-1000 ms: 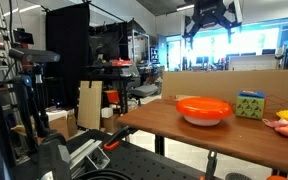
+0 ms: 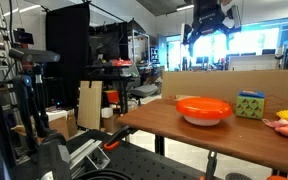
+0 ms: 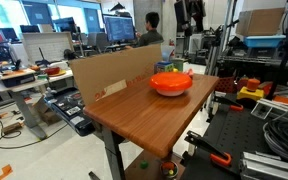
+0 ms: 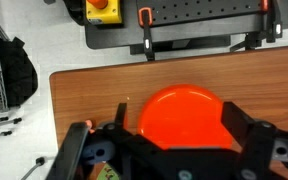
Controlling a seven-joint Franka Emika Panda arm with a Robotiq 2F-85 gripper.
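Observation:
A round orange lid or shallow dish (image 2: 204, 103) rests on top of a pale bowl (image 2: 203, 121) on the wooden table (image 2: 160, 121). From the second exterior side, the same orange piece (image 3: 171, 82) sits towards the far end of the table. My gripper (image 2: 208, 38) hangs well above it, clear of the table. In the wrist view the dark fingers (image 4: 99, 150) stand wide apart, with the orange surface (image 4: 187, 118) below and between them. Nothing is held. The gripper's lower part covers some of the orange surface there.
Behind the bowl stands a green and blue box (image 2: 250, 105). A pink item and a yellow one lie at the table's right side. A cardboard panel (image 3: 104, 88) borders the table. Its near part is bare.
My gripper has shifted slightly downwards in the first exterior view. The orange piece, bowl and other table items have stayed put.

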